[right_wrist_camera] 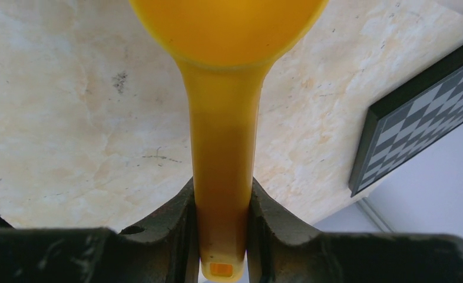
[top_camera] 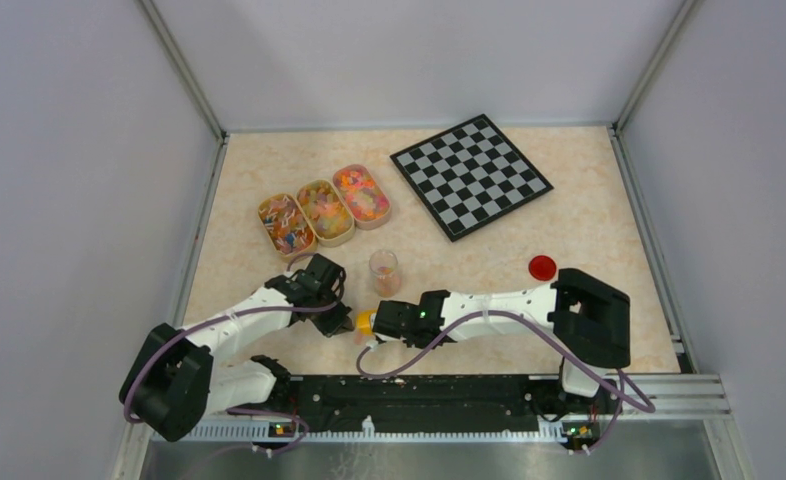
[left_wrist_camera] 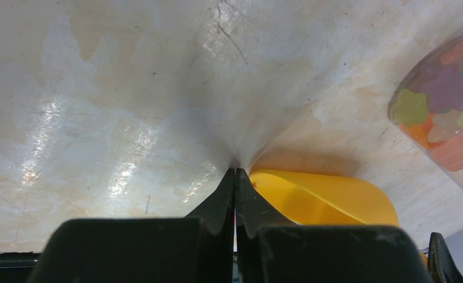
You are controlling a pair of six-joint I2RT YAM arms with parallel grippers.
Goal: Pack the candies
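Observation:
My right gripper is shut on the handle of a yellow scoop [right_wrist_camera: 223,118], whose bowl points away from it and looks empty where it shows. Low over the table, my left gripper is shut. A thin pink sliver shows between its fingers lower down; what it is, I cannot tell. The scoop's yellow edge [left_wrist_camera: 323,194] lies right beside those fingertips. Behind both grippers stands a clear jar [top_camera: 384,272], with colourful star-shaped candies [left_wrist_camera: 447,100] inside in the left wrist view. Three candy-filled containers, left [top_camera: 287,226], middle [top_camera: 326,210] and right [top_camera: 362,195], sit at the back left.
A checkered board [top_camera: 471,177] lies at the back right, and a round red lid [top_camera: 542,267] rests on the right side. The table [top_camera: 589,190] is bare around the lid. The two arms almost meet near the front edge.

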